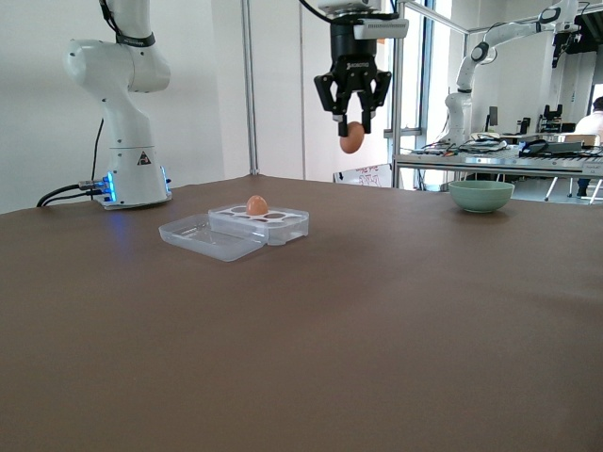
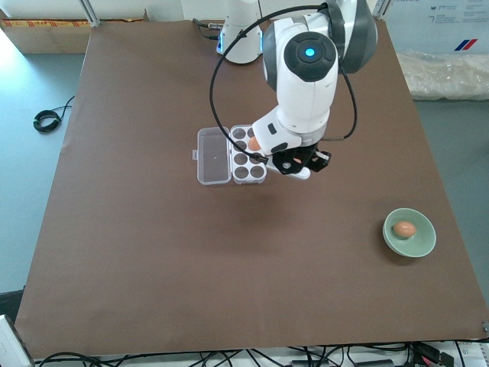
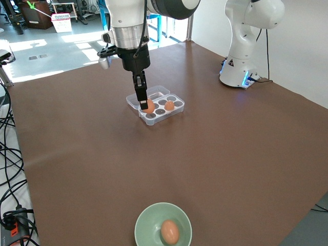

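My black gripper is shut on an egg, held in the air to the right of and above the clear egg carton; in the right view the gripper and its egg overlap the carton. The carton's lid lies open beside it, and another egg sits in one of its cups. A pale green bowl with an egg in it stands toward the right of the table in the left view.
My own white robot arm stands behind the carton. The brown table is otherwise clear, with cables beyond its edges.
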